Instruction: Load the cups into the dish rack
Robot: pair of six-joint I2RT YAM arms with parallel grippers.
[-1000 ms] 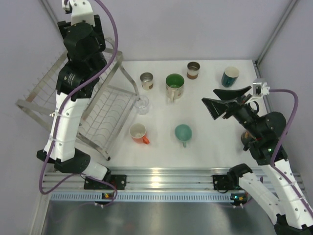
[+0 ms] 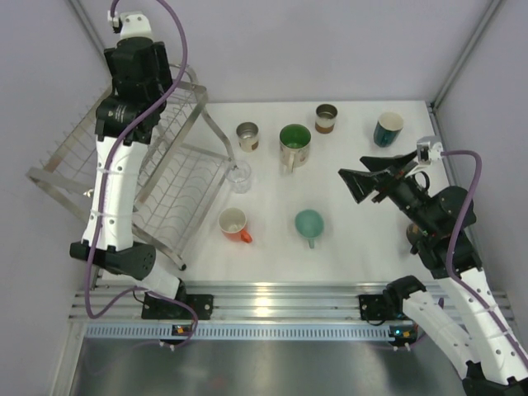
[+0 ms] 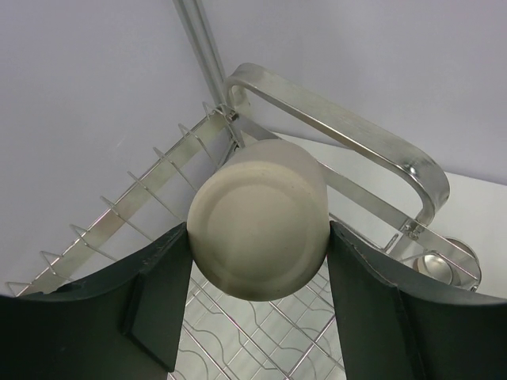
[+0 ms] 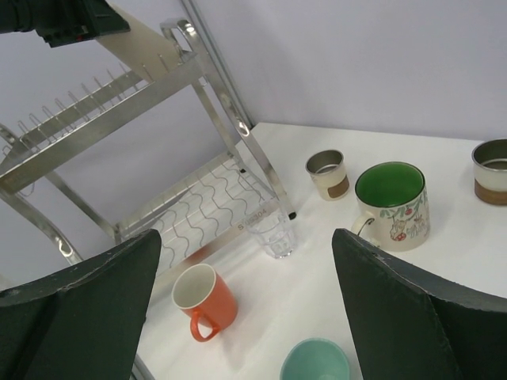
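Note:
On the upper tier of the metal dish rack (image 2: 169,157), at its far end, a beige cup (image 3: 257,229) stands base-up and tilted. My left gripper has a finger against each side of it. The right wrist view shows the lower part of this cup (image 4: 146,47) behind the rack's upper rail. My right gripper (image 2: 355,177) hangs open and empty over the table's right side. On the table are an orange cup (image 2: 233,223), a teal cup (image 2: 309,223), a clear glass (image 2: 240,177), a green-lined mug (image 2: 294,147), two small metal-lined cups (image 2: 247,136) and a dark teal cup (image 2: 388,129).
A dark object (image 2: 414,235) lies partly hidden beneath the right arm. The rack's lower tier (image 2: 177,194) looks empty where it shows. Free white table (image 2: 355,239) lies between the teal cup and the right arm. Walls close off the sides and back.
My left arm has shifted slightly and looks lower, its gripper staying over the rack's far end. The right arm moved slightly left. The table cups have not moved.

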